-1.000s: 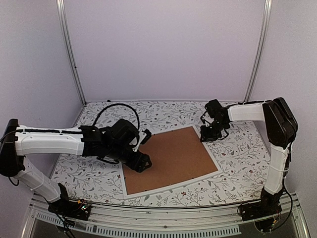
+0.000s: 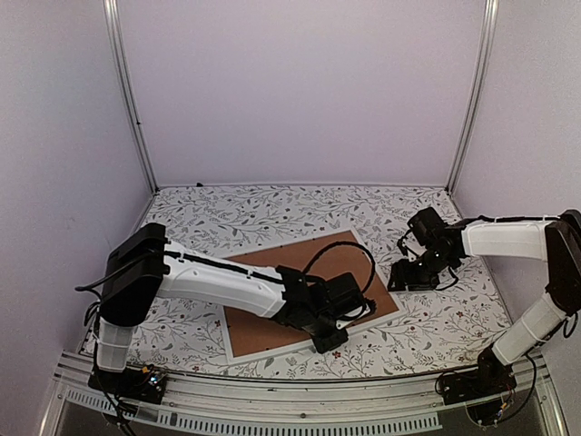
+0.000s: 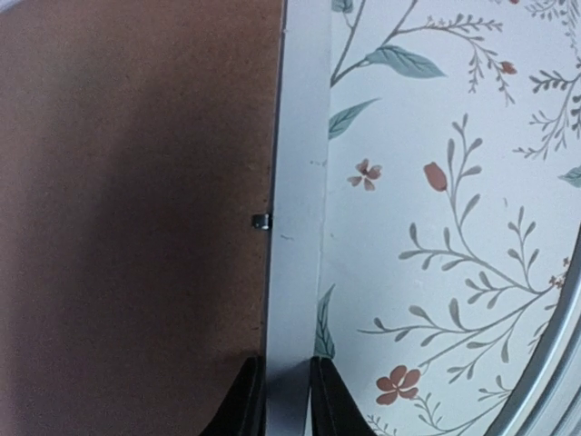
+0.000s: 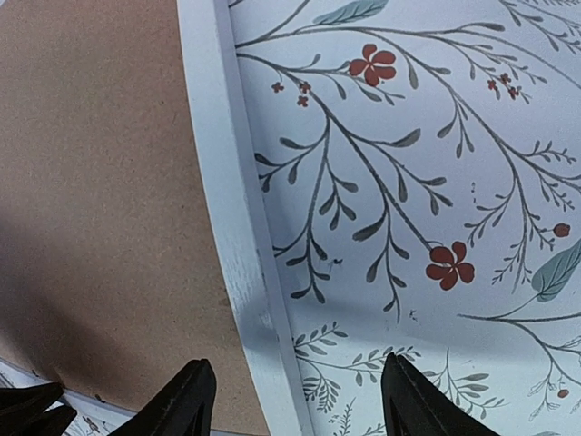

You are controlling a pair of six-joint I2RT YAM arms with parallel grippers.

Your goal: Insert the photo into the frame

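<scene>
A picture frame [image 2: 238, 355] with a white border and brown backing panel [image 2: 259, 329] lies slanted on the flowered mat. In the left wrist view a small metal tab [image 3: 261, 221] juts over the panel along the white border [image 3: 300, 163]. No separate photo shows. My left gripper [image 2: 329, 341] is over the frame's near side; its fingers [image 3: 241, 400] stand apart, one on each side of the border. At the right side is my right gripper [image 2: 396, 280], its fingers [image 4: 186, 400] parted wide with the border [image 4: 241, 236] between them. Contact cannot be told.
The left arm [image 2: 227, 283] covers part of the frame. Bare flowered mat [image 2: 281, 204] stretches behind the frame and to its right. A metal rail [image 2: 272, 389] runs along the front edge, and pale walls [image 2: 300, 91] close off the back and sides.
My left gripper has swung right and toward the front, from over the panel's left part to the near border. My right gripper has come forward and slightly right along the frame's right side.
</scene>
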